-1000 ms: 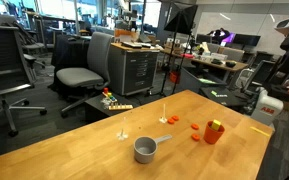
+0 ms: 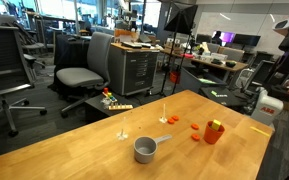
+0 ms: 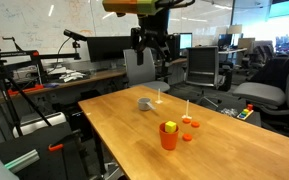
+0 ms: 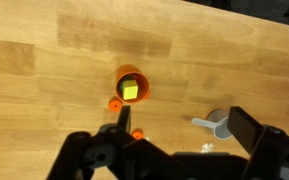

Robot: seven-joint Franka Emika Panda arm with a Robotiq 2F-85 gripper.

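Observation:
My gripper is open and empty, high above the wooden table; its dark fingers stand wide apart in the wrist view. In exterior view 2 the gripper (image 3: 154, 65) hangs well clear of everything on the tabletop. A red-orange cup (image 3: 169, 141) stands upright with a yellow block (image 3: 171, 127) inside it. Seen from above, the cup (image 4: 133, 73) and the block (image 4: 130, 89) lie up and to the left of the gap between my fingers. A grey pot with a handle (image 2: 145, 151) sits apart from the cup.
Several small orange-red pieces (image 2: 195, 138) lie loose near the cup. Small white upright items (image 2: 164, 112) stand farther back. Colourful objects (image 2: 111, 100) lie near the table's far edge. Much of the wooden surface (image 3: 234, 150) is bare. Office chairs (image 2: 85, 80) are beyond the table.

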